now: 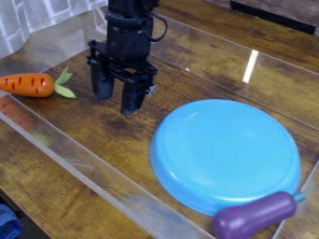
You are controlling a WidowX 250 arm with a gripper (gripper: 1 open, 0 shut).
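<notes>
The black gripper hangs over the wooden surface at the upper left of centre, its two fingers pointing down and apart, with nothing seen between them. To its left lies an orange toy carrot with a green top. A large light blue round plate or lid fills the lower right, and a purple toy eggplant lies against its lower edge.
Clear plastic walls border the work area, along the lower left and upper sides. A blue object shows at the bottom left corner, outside the wall. The middle of the wood between carrot and blue disc is clear.
</notes>
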